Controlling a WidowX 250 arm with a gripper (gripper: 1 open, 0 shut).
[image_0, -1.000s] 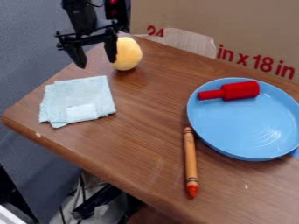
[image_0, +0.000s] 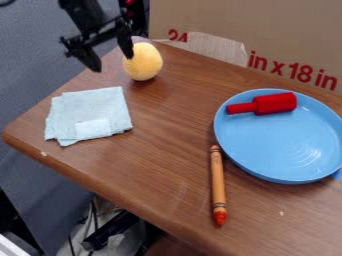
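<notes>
My gripper (image_0: 108, 51) hangs at the top left, its black fingers spread open, just left of and above a yellow rounded object (image_0: 143, 64) on the wooden table. A folded pale cloth (image_0: 88, 114) lies at the table's left. A red rolling-pin-like piece (image_0: 267, 104) rests on a blue plate (image_0: 278, 146) at the right. An orange crayon-like stick (image_0: 218, 184) with a red tip lies left of the plate.
A cardboard box (image_0: 254, 35) with red print stands along the back. The middle of the wooden table (image_0: 156, 168) is clear. The table's left edge drops to a grey floor area.
The gripper has shifted slightly over the last second, staying near the yellow object and rising a little. The objects on the table look unchanged.
</notes>
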